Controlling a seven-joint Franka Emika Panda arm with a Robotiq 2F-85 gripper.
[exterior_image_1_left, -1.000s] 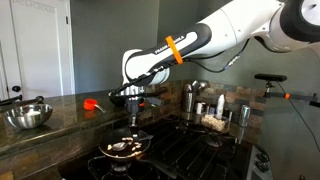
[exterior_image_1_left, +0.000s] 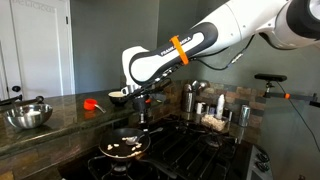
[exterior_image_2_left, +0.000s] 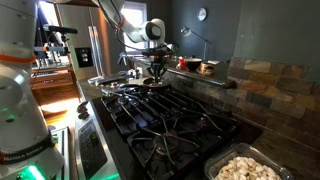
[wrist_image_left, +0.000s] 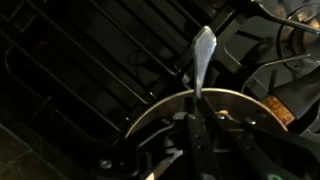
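Note:
My gripper is shut on a shiny metal utensil, likely a spoon; its handle (wrist_image_left: 202, 55) sticks out past the fingers in the wrist view. The utensil's other end is hidden by the gripper. A dark frying pan (exterior_image_1_left: 137, 140) stands on the stove, with several pale pieces (exterior_image_1_left: 118, 151) of food in it. In exterior view 1 my gripper (exterior_image_1_left: 142, 112) hangs above the pan's far right side. The wrist view shows part of the pan's rim (wrist_image_left: 150, 112) below it, with the brown and black pan handle (wrist_image_left: 292, 98) to the right.
Black grates (exterior_image_2_left: 165, 120) cover the stove beside the pan. A clear plastic container (exterior_image_2_left: 250, 152) of pale pieces sits on the counter. On the other counter are a steel bowl (exterior_image_1_left: 30, 116) and a red item (exterior_image_1_left: 90, 104).
My gripper has risen from low over the pan and shifted slightly to the right in exterior view 1. The pan has stayed in place.

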